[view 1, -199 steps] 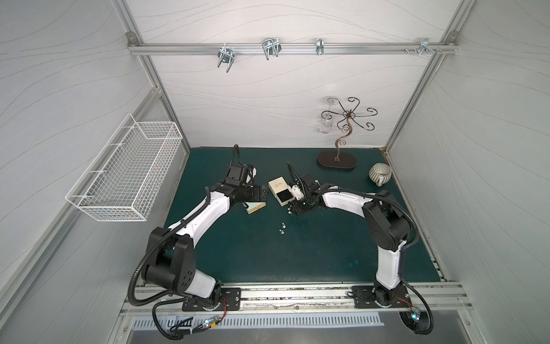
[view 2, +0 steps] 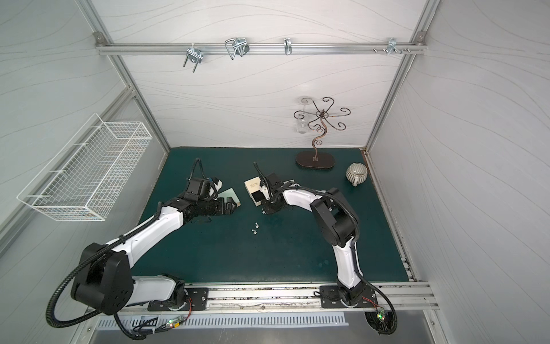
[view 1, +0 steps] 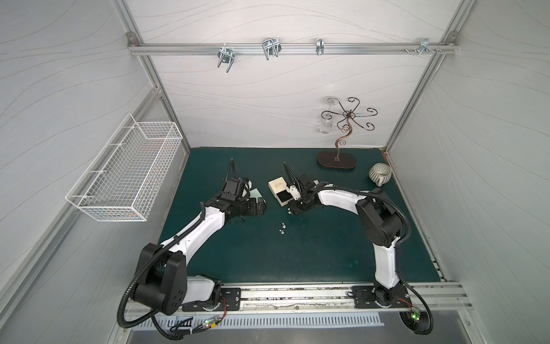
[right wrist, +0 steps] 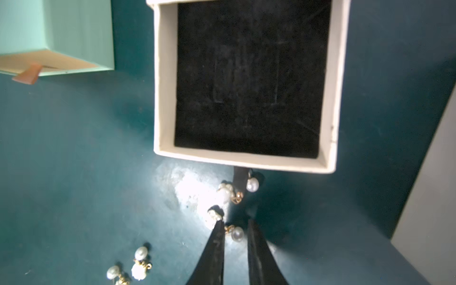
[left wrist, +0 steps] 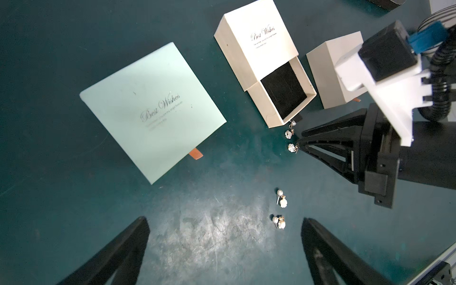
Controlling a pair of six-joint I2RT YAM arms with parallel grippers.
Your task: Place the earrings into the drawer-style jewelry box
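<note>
The cream jewelry box (left wrist: 261, 38) has its drawer (left wrist: 308, 80) pulled out, showing a bare black lining (right wrist: 251, 80). Below the drawer front in the right wrist view, a pearl earring (right wrist: 225, 193) touches or overlaps the dark pull tab. Closer to me lies another earring (right wrist: 237, 234), its pearl in the narrow gap of my right gripper, whose fingers are apart. Several earrings are on the mat in all; two others lie farther toward the front. My left gripper is wide open over empty mat.
A mint box (left wrist: 156, 111) lies left of the cream box, and another white box (left wrist: 327, 71) stands to its right, partly behind the right arm. A candle stand (view 1: 337, 159) and striped pot (view 1: 379, 173) are at the back right. The front mat is otherwise clear.
My left arm has drawn back toward the front left, away from the boxes. The right gripper has shifted slightly toward the front left by the drawer. The earrings look unmoved.
</note>
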